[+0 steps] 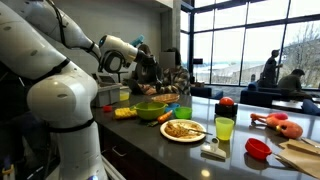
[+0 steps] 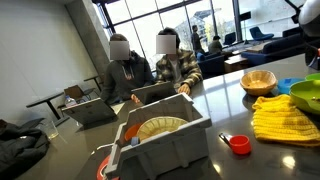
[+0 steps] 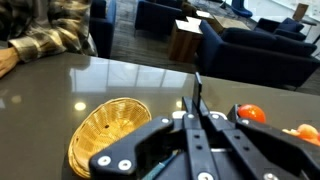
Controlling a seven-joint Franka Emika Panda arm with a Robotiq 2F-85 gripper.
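My gripper is held high above the far left part of the counter in exterior view 1, over the green bowl. In the wrist view its dark fingers stand close together, shut. Nothing I can make out shows between them, and the gripper's body covers much of the lower middle. A wicker basket lies on the counter to their left, apart from them. On the right, a red round item is partly hidden by the gripper. A white plate holding food sits nearer the arm base.
A yellow cup and a red bowl stand at the right. A yellow cloth lies near a grey bin with dishes in it. Two people sit behind the counter. Bare counter shows around the basket.
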